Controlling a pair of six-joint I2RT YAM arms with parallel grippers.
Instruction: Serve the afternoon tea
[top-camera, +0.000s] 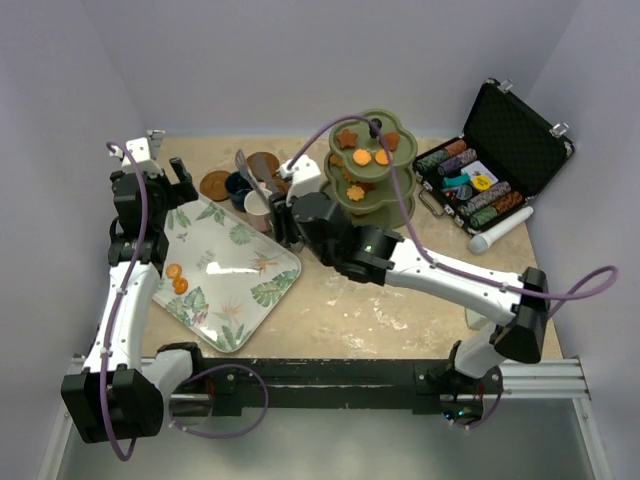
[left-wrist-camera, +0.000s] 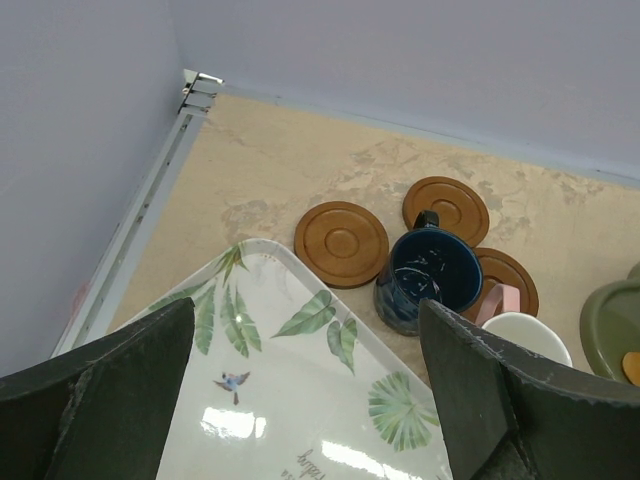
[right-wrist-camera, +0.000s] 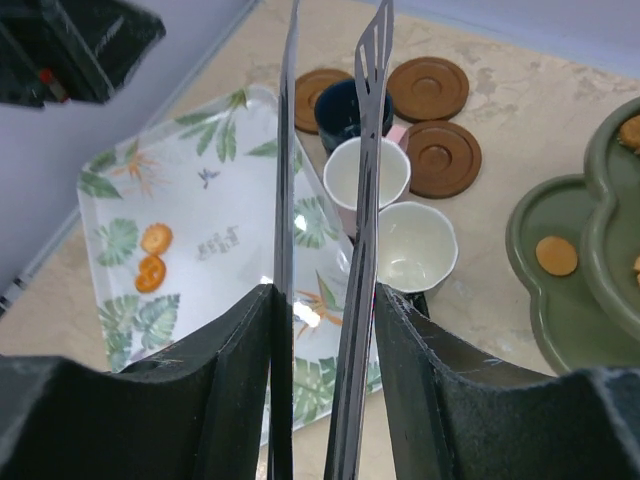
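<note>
A floral white tray (top-camera: 230, 310) holds two orange biscuits (top-camera: 176, 278). Behind it are a dark blue mug (left-wrist-camera: 400, 300), a pink-handled white cup (right-wrist-camera: 350, 175), another white cup (right-wrist-camera: 418, 252) and brown coasters (left-wrist-camera: 340, 245). My left gripper (top-camera: 178, 175) is open and empty above the tray's left. My right gripper (top-camera: 282, 200) is over the cups, with long metal tongs (right-wrist-camera: 362, 250) in it, their tips apart; how firmly it grips them is hard to tell. A green tiered stand (top-camera: 398, 215) carries biscuits and cookies.
An open case of chips (top-camera: 483, 186) and a white cylinder (top-camera: 500, 229) sit at the right. The front middle of the table (top-camera: 370, 320) is clear. Walls border the back and sides.
</note>
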